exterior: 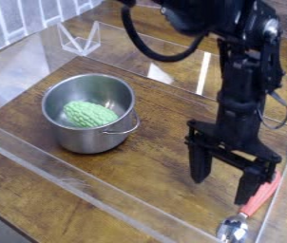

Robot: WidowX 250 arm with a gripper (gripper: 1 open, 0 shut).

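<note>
My black gripper (227, 177) hangs low over the right part of the wooden table, open, with its two fingers apart and nothing seen between them. Just beyond its right finger lies a utensil with a red handle (260, 195) and a shiny metal head (234, 230), partly hidden by the gripper. On the left stands a steel pot (106, 135) with a wire handle, holding a green bumpy object (90, 112).
The wooden table (133, 180) is bare between the pot and my gripper. Clear plastic edges or panels run along the back, left and front. A white slatted object (19, 14) is at the top left.
</note>
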